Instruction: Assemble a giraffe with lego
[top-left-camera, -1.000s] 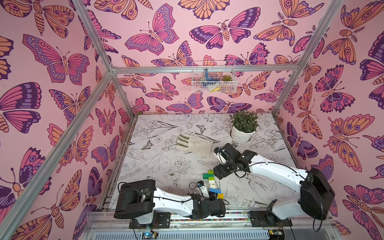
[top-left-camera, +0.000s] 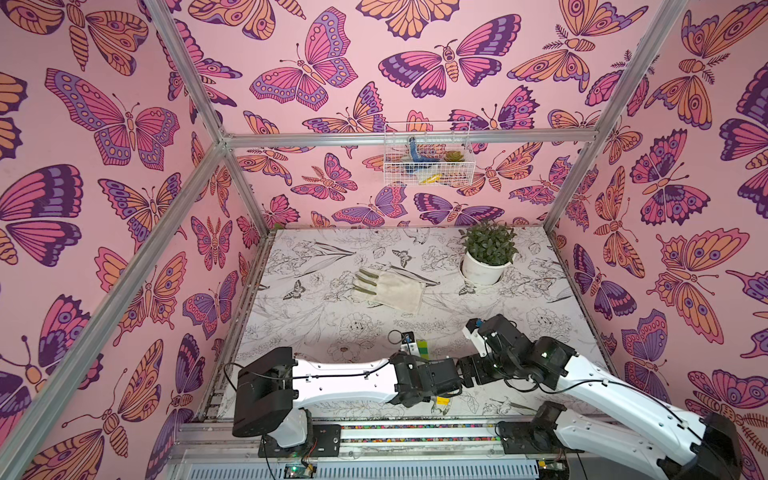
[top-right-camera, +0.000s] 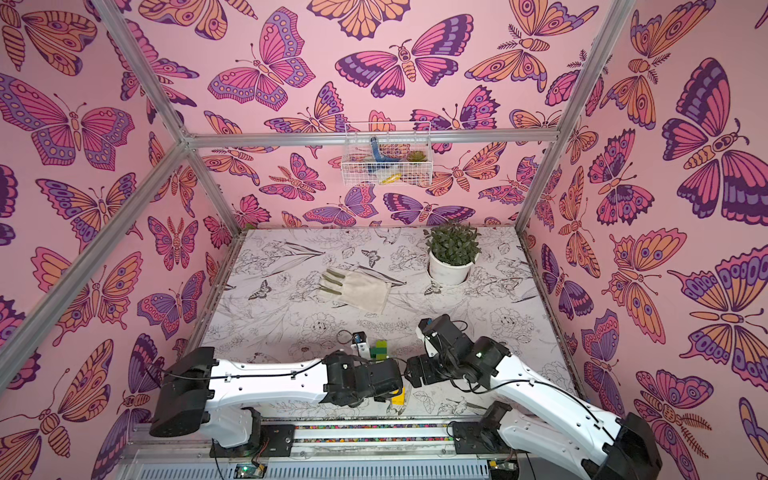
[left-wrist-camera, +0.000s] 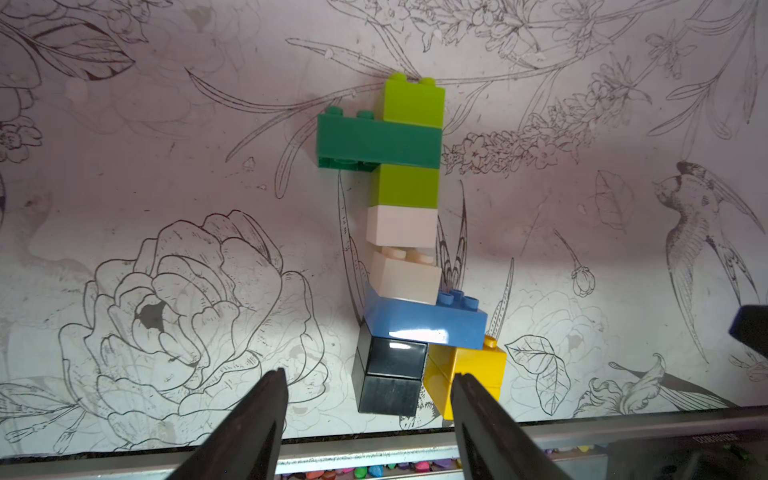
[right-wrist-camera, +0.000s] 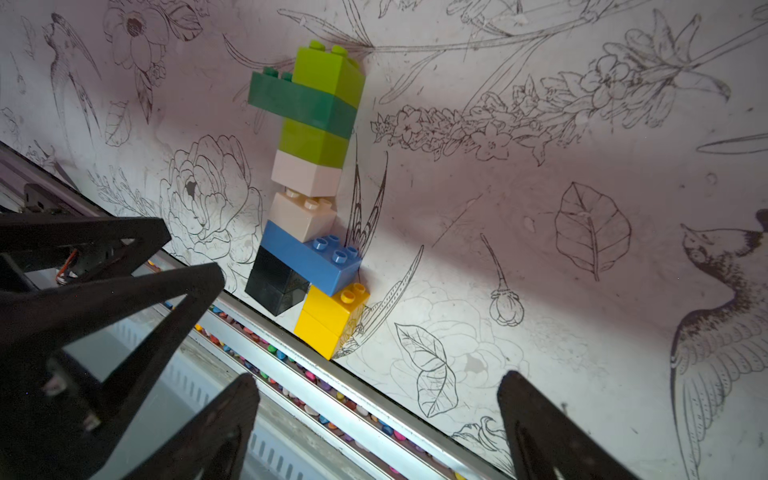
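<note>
Brick pieces lie on the patterned table in a row. The far part has a light green brick, a dark green brick sticking out left, another light green brick and a white brick. Below it, a pale brick with bare studs showing sits on a tilted blue brick. Black bricks and yellow bricks stand under the blue one as legs. My left gripper is open over the legs' end. To the right, my right gripper stands open and empty.
The table's front edge, with a rail, runs close to the brick legs. The left gripper's fingers intrude near the bricks in the right wrist view. A glove and potted plant are farther back, with clear table between.
My left gripper has moved away from the front edge, over the bricks, hiding most of them in the top left view. My right gripper has shifted right and toward the front.
</note>
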